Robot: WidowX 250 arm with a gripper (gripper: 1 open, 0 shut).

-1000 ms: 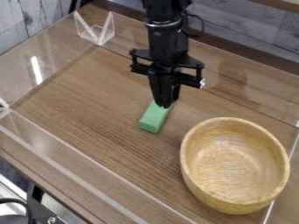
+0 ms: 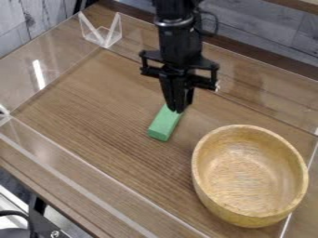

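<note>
My black gripper (image 2: pixel 176 100) hangs from the top of the camera view over the middle of the wooden surface, shut, with nothing seen between its fingers. Just below its fingertips lies a green block (image 2: pixel 165 125), its upper end close to or behind the tips; whether they touch it I cannot tell.
A large beige bowl (image 2: pixel 248 209) sits at the lower right. The wooden floor (image 2: pixel 81 130) is clear to the left and behind. Pale walls edge the surface, and a dark cable lies at the bottom left corner.
The gripper has shifted slightly right. The green block appears to be in the same place.
</note>
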